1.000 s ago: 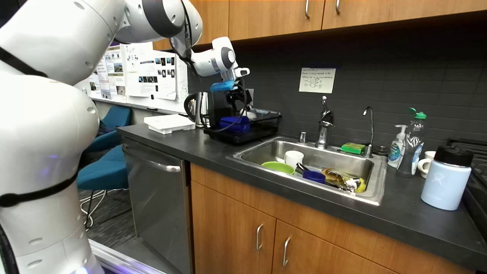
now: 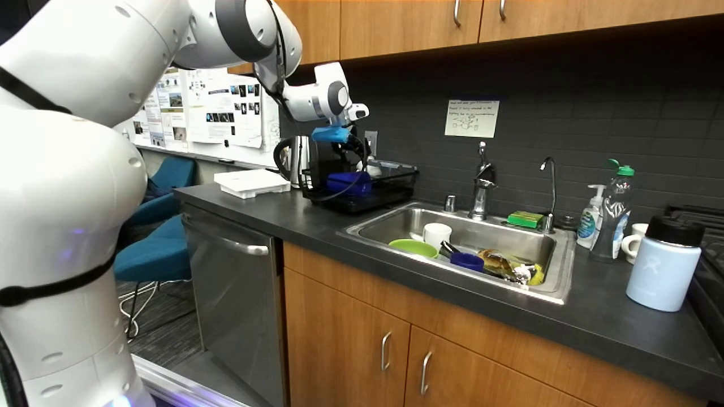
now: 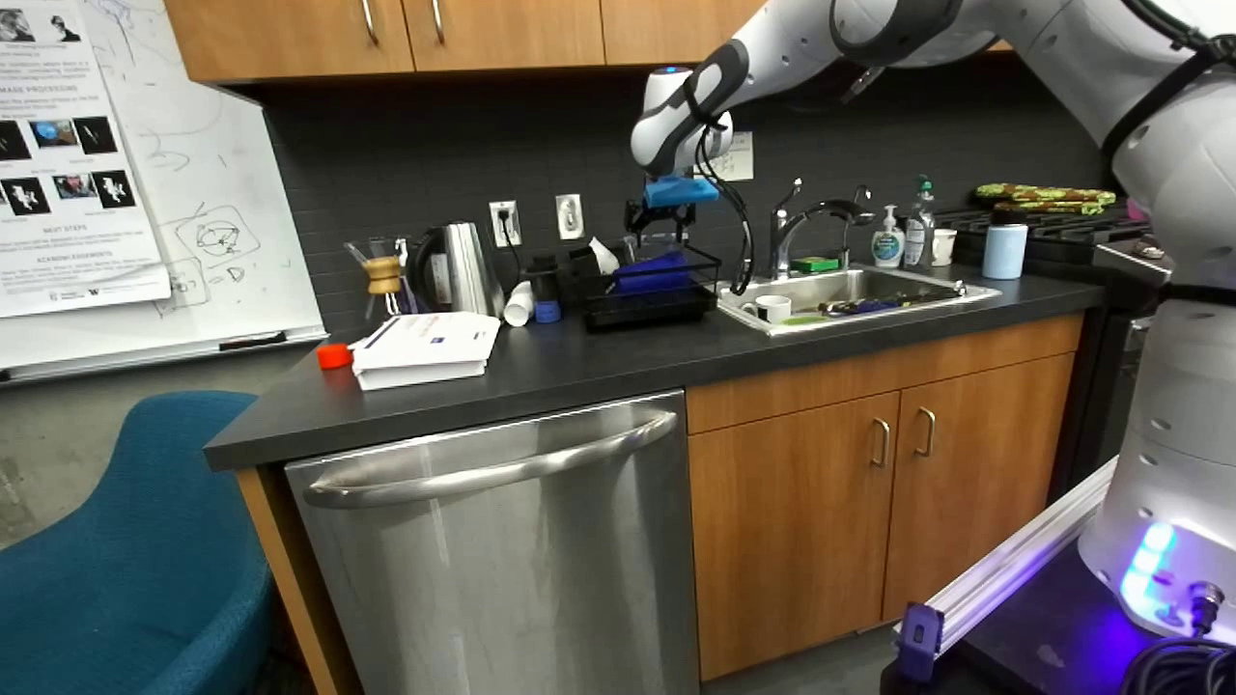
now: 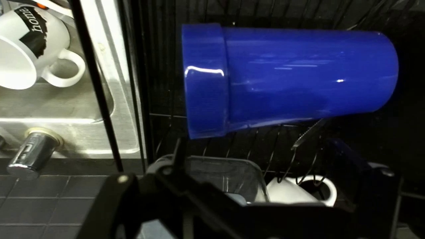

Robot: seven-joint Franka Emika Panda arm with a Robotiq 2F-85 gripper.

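A blue cup (image 4: 302, 75) lies on its side in the black dish rack (image 2: 393, 193), its wide rim band toward the sink in the wrist view. Above the rack hangs my gripper, open, its two dark fingers (image 4: 180, 157) well apart. Beyond the fingertips, the cup appears with nothing clearly between them. In exterior view 2, the gripper (image 3: 660, 220) is over the rack, below the blue wrist part; its fingertips are too dark and small to make out there.
A clear container (image 4: 227, 175) and a white mug (image 4: 297, 193) share the rack. Beside it, the sink (image 2: 400, 224) holds several dishes. An electric kettle (image 3: 463, 266) and a white box (image 3: 429, 347) stand on the counter's other side. Wooden cabinets (image 2: 407, 27) hang overhead.
My wrist and gripper have come down slightly toward the rack. The blue cup and the sink dishes have not visibly moved.
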